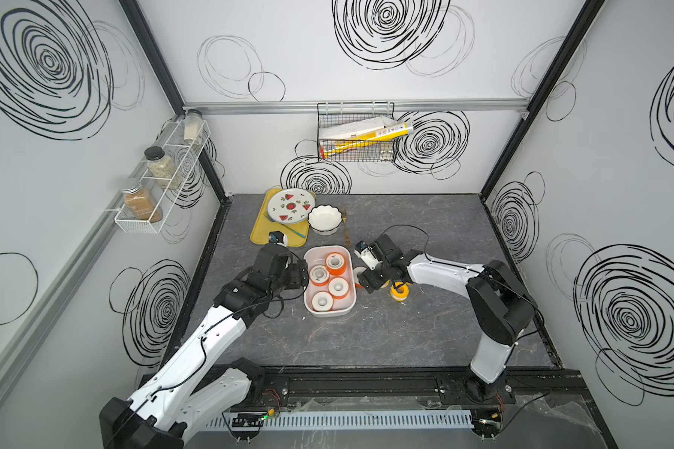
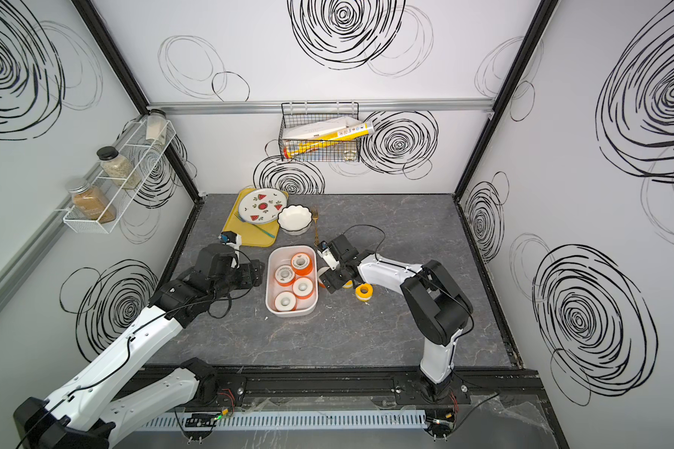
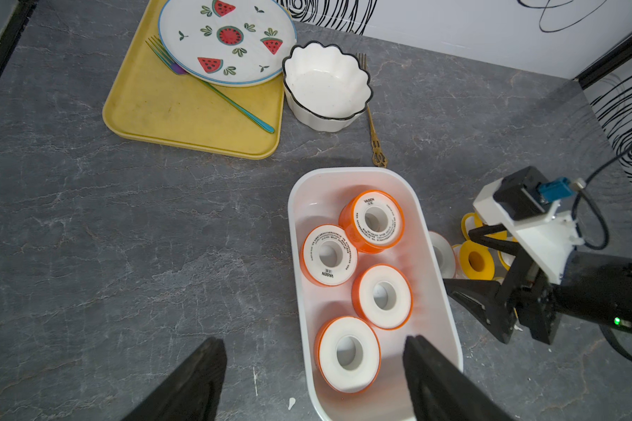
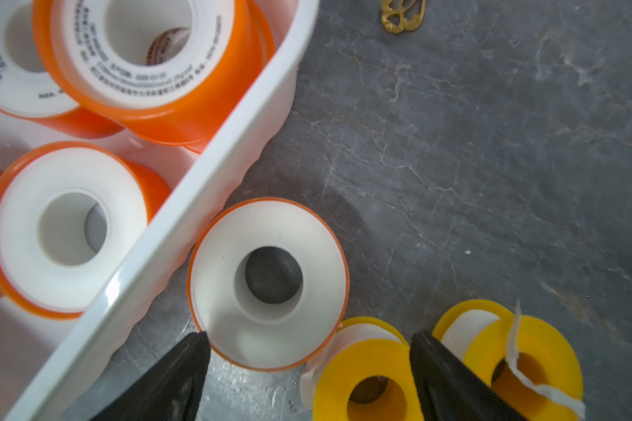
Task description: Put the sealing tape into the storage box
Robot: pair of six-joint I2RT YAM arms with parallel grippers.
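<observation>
The white storage box (image 3: 300, 294) holds several orange-rimmed tape rolls (image 3: 348, 354) lying in it. One more orange-rimmed roll (image 4: 214, 287) lies on the table against the outside of the box's right wall. In the right wrist view my right gripper stands open above this roll, its fingers (image 4: 172, 382) spread to either side with nothing held. Yellow tape rolls (image 4: 330, 393) lie just below and to the right of it. My left gripper hangs at the box's left side, fingers (image 3: 189, 382) apart and empty.
Behind the box are a yellow tray (image 3: 189, 137) with a plate (image 3: 182, 31), a scalloped white bowl (image 3: 326, 115) and a golden fork (image 3: 374, 140). The table is clear to the left and in front.
</observation>
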